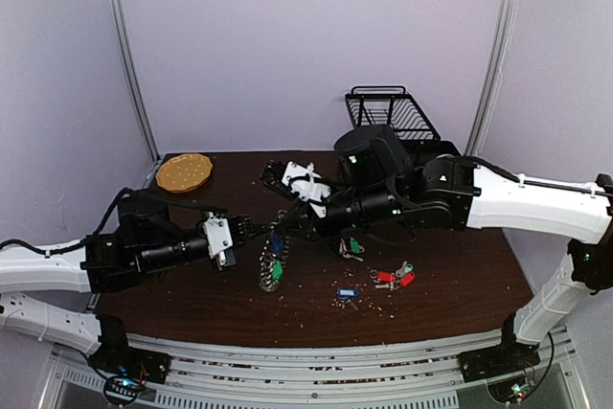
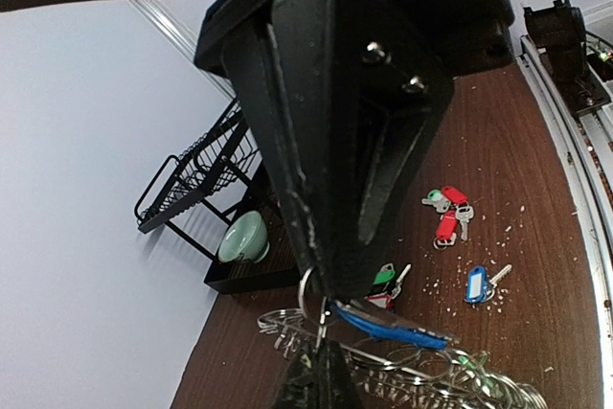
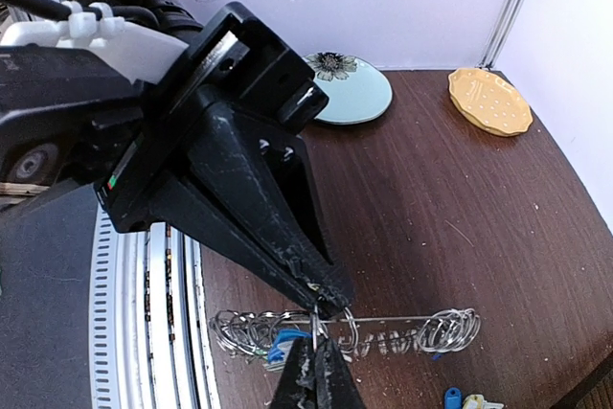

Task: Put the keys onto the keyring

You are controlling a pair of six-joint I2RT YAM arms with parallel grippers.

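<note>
The keyring, a long strip of metal loops [image 1: 268, 280], hangs between the arms with a green-tagged key [image 1: 277, 269] on it. My left gripper is shut on a thin wire part of the keyring at its top. Close against it, my right gripper is shut on the small metal ring of a blue-tagged key [image 2: 388, 325]. The two grippers' tips nearly meet in both wrist views. Whether the key's ring is threaded on the keyring cannot be told, since the fingers cover the contact.
On the table lie a loose blue-tagged key [image 1: 348, 293], red-tagged keys [image 1: 407, 279] and a green-tagged key [image 1: 355, 246]. A black rack [image 1: 393, 120] stands at the back right, a yellow plate [image 1: 184, 172] at the back left. A light blue plate lies at the left, in front of the yellow one.
</note>
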